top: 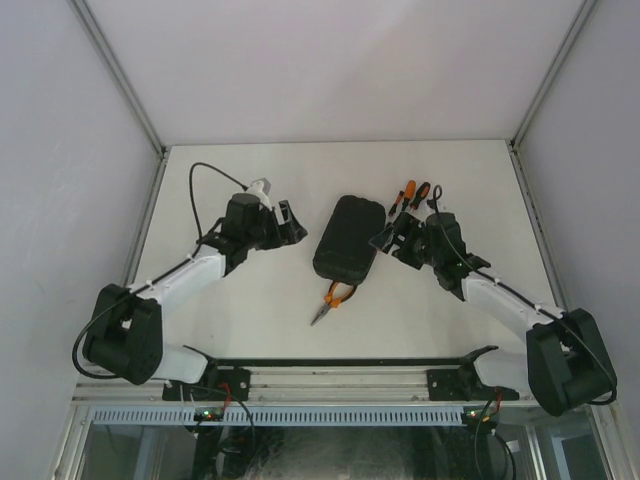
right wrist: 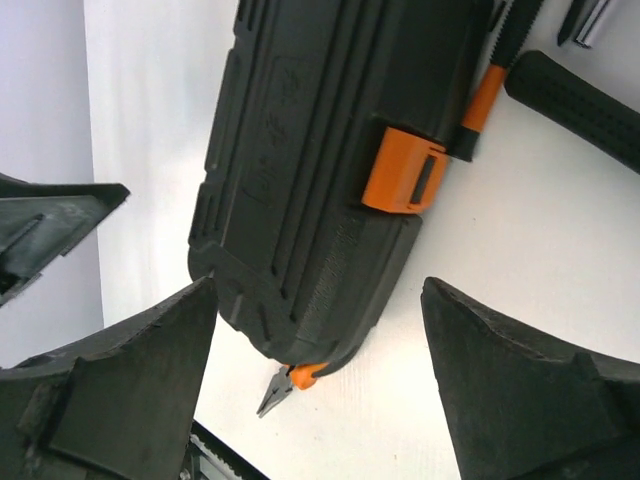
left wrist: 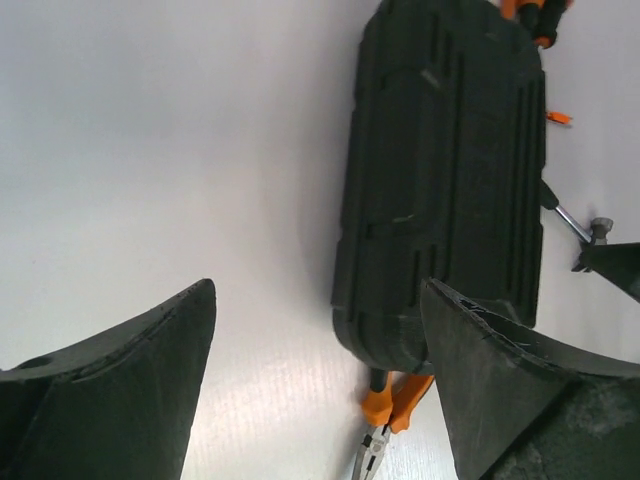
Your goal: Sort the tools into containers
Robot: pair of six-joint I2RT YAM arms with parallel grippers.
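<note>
A black plastic toolbox (top: 346, 237) with an orange latch (right wrist: 403, 171) lies closed in mid-table. Orange-handled pliers (top: 333, 298) lie against its near end. Screwdrivers (top: 408, 190) with orange and black handles and a hammer (right wrist: 570, 108) are to its right. My left gripper (top: 291, 225) stands open above the table left of the box, empty. My right gripper (top: 388, 235) hangs over the box's right side with its fingers apart; nothing shows between them except box, pliers and table below.
The left half of the white table and its near-right area are clear. Walls bound it at the back and sides.
</note>
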